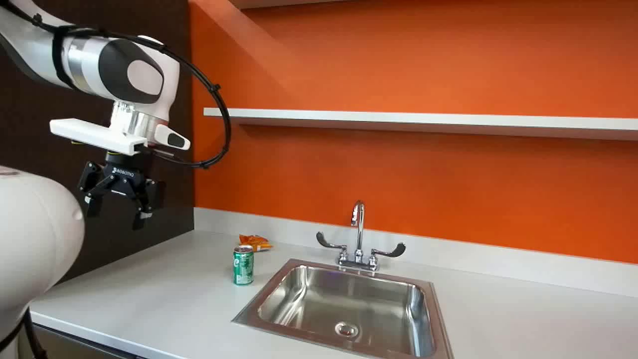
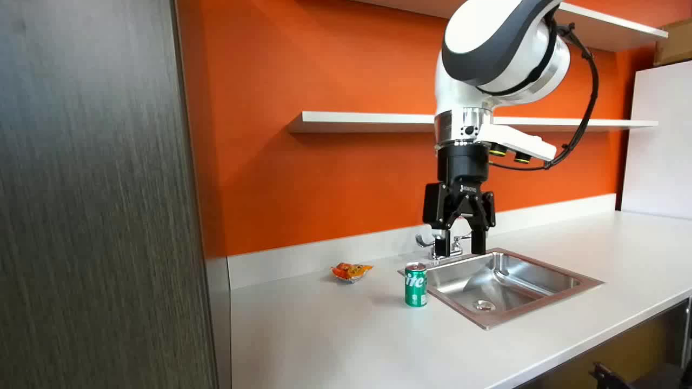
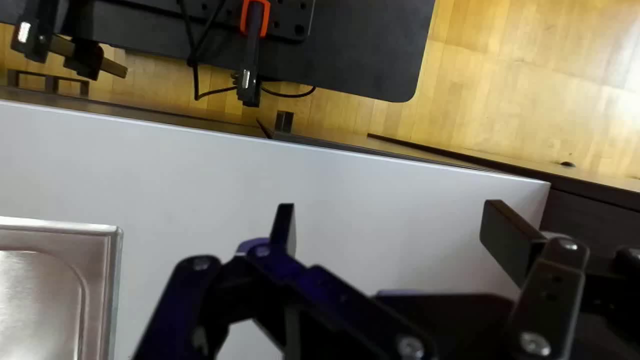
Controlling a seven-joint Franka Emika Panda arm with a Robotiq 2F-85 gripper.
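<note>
My gripper [image 1: 116, 214] hangs high above the left part of the counter, open and pointing down, with nothing between its fingers. In the wrist view the two fingers [image 3: 284, 231] stand wide apart over bare counter. A green soda can [image 1: 243, 266] stands upright on the counter left of the sink; exterior view 2 also shows this can [image 2: 416, 285], below the gripper's height and apart from it. Behind it, near the wall, lies an orange snack packet [image 2: 351, 271], partly hidden by the can in exterior view 1. Neither the can nor the packet shows in the wrist view.
A steel sink [image 1: 272, 323] is set into the white counter, with a chrome faucet [image 1: 359, 230] and two lever handles behind it. A white shelf [image 1: 418, 119] runs along the orange wall. A dark panel [image 2: 97, 194] bounds the counter's left end. The counter's front left is clear.
</note>
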